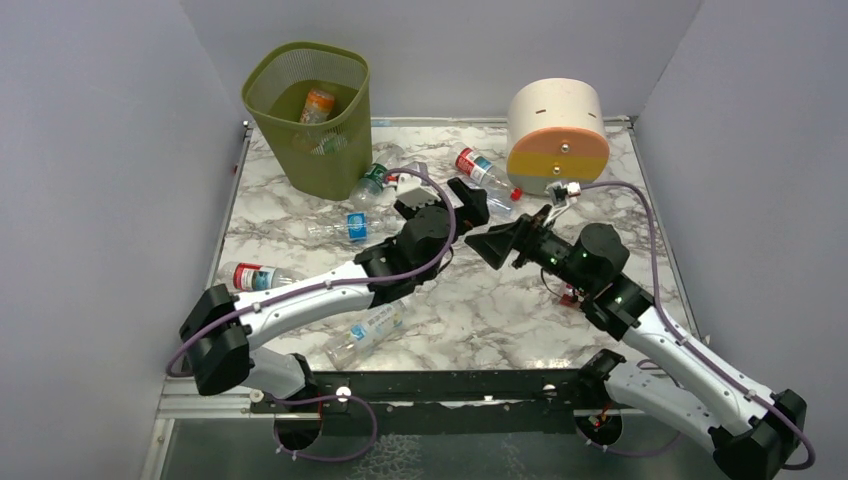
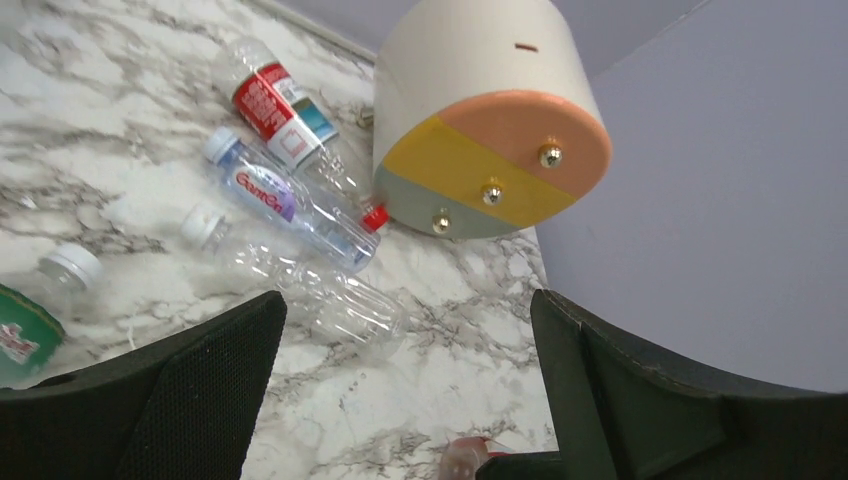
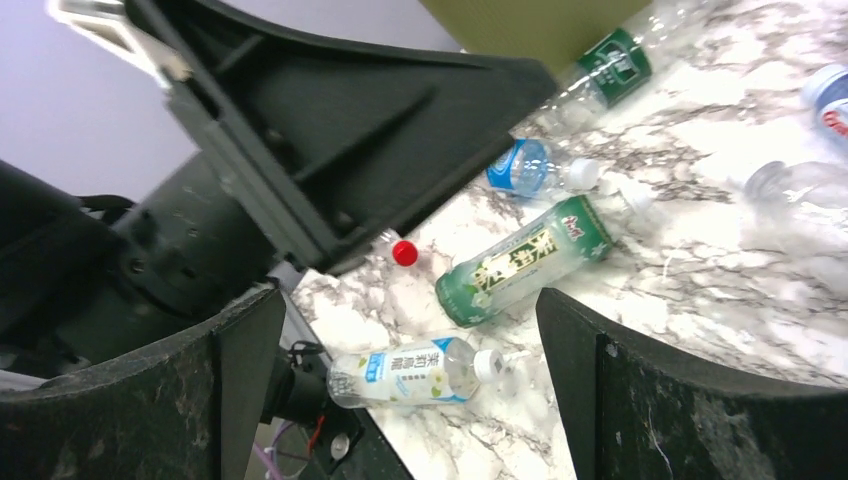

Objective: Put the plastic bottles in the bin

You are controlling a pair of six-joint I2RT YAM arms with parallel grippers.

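Note:
The green bin [image 1: 307,160] stands at back left with an orange-labelled bottle [image 1: 318,105] inside. My left gripper [image 1: 450,205] is open over the middle of the table; its view shows a red-label bottle [image 2: 272,108], a purple-label bottle [image 2: 262,187] and a clear bottle [image 2: 300,285]. My right gripper [image 1: 482,243] is open beside it, nothing between its fingers. The right wrist view shows a green-label bottle [image 3: 522,258], a blue-label bottle [image 3: 525,168] and a light-label bottle [image 3: 405,373]. Another red-label bottle [image 1: 255,277] lies at the left, partly behind the left arm.
A white cylinder [image 1: 558,110] with a coloured front stands at back right. The marble table [image 1: 500,330] is mostly clear at front middle and right. Grey walls border the back and sides.

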